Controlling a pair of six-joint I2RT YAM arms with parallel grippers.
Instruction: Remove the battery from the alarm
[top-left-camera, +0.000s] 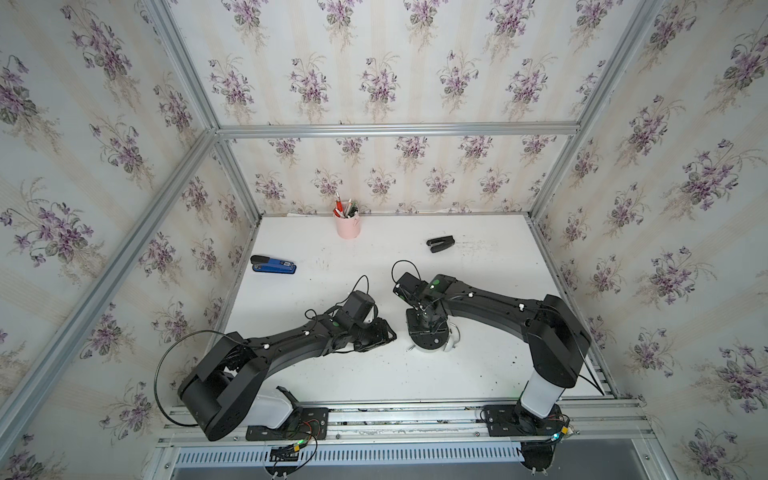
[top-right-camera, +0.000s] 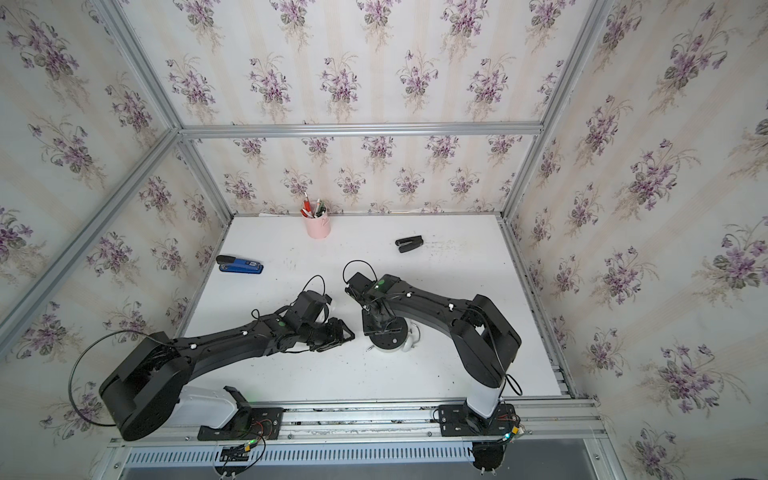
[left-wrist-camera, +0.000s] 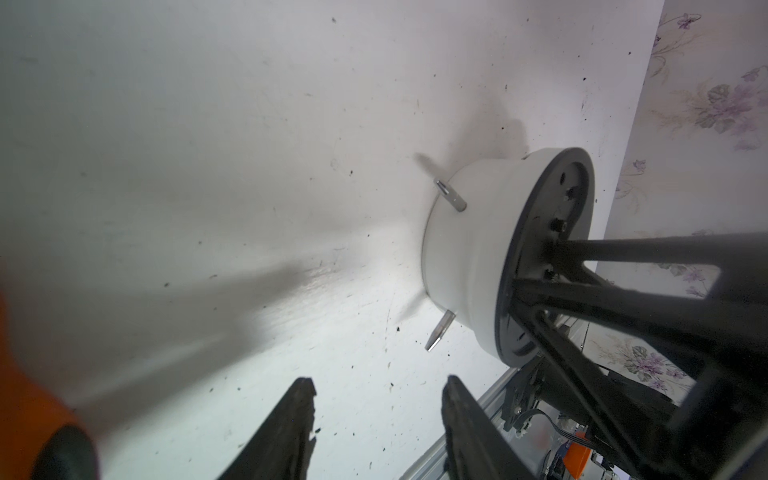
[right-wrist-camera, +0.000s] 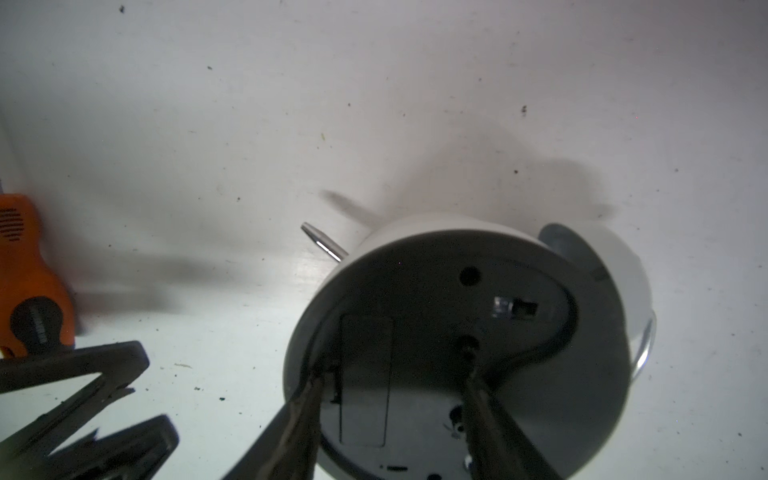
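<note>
The white alarm clock (left-wrist-camera: 472, 240) lies face down on the table, its black back turned up and its metal legs sticking out at one side. On that back, in the right wrist view, a rectangular battery cover (right-wrist-camera: 366, 380) is in place; no battery shows. Right over the back is my right gripper, its fingers apart, one near the cover's left edge and one to its right. Whether they touch the clock I cannot tell. My left gripper is apart from the clock, to its left, open above the bare table.
An orange-handled tool (right-wrist-camera: 28, 280) lies to the left of the clock. Further back stand a pink pencil cup (top-left-camera: 348, 226), a blue stapler (top-left-camera: 273, 265) and a black stapler (top-left-camera: 440, 243). The table's back is mostly clear.
</note>
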